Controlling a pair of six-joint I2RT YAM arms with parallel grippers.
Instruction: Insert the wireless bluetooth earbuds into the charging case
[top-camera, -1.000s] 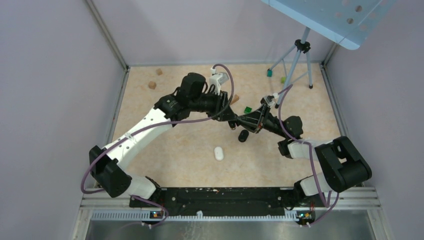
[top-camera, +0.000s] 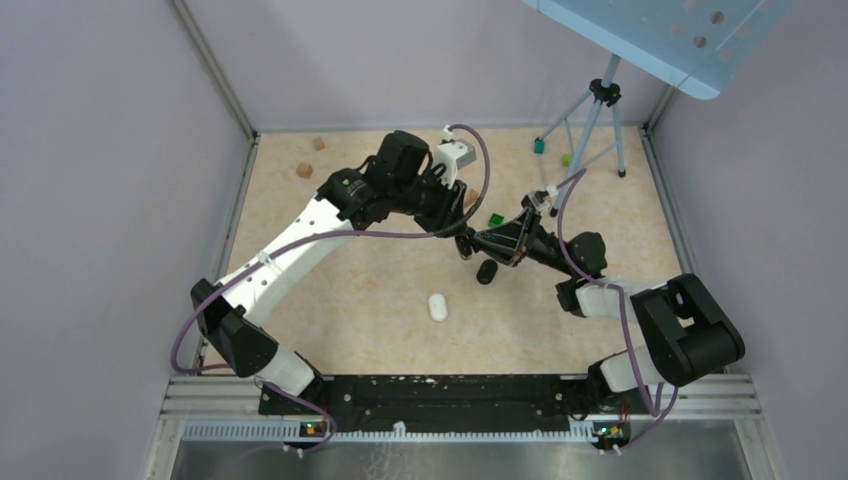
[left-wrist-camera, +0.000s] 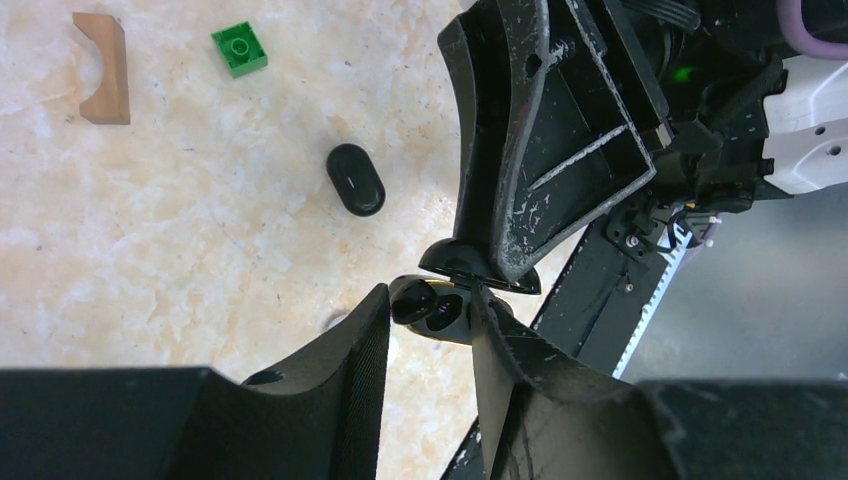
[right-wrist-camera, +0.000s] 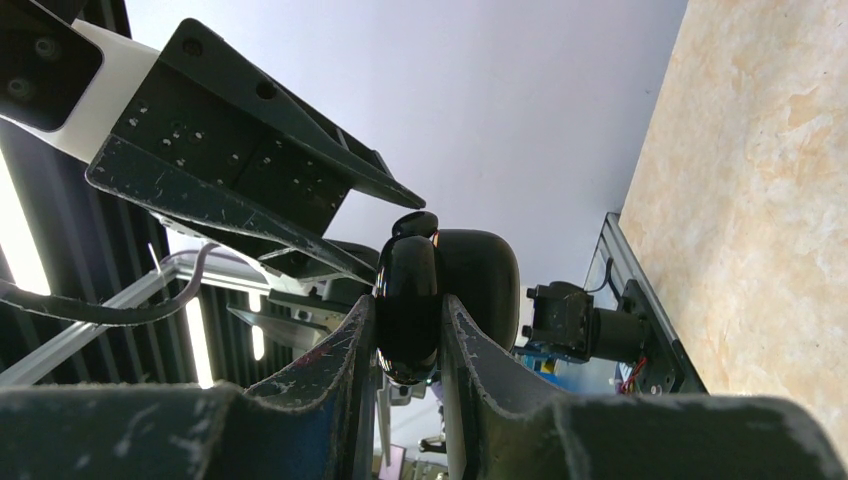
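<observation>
An open black charging case (left-wrist-camera: 460, 320) is held up by my right gripper, which is shut on it; its lid (left-wrist-camera: 450, 258) is raised. A black earbud (left-wrist-camera: 412, 300) sits at the case's left end in the left wrist view. My left gripper is part open with its fingertips at the case, just over that earbud; whether it grips the earbud I cannot tell. In the top view both grippers meet above the table's middle (top-camera: 350, 300).
A black oval case (left-wrist-camera: 355, 180) and a white one (top-camera: 437, 307) lie on the table, with a green brick (left-wrist-camera: 239, 48), a wooden arch (left-wrist-camera: 110, 70) and small cubes at the back. A tripod (top-camera: 600, 120) stands at the back right.
My left gripper's wrist has moved a little toward the back and right in the top view since about a second ago. The right arm has not moved.
</observation>
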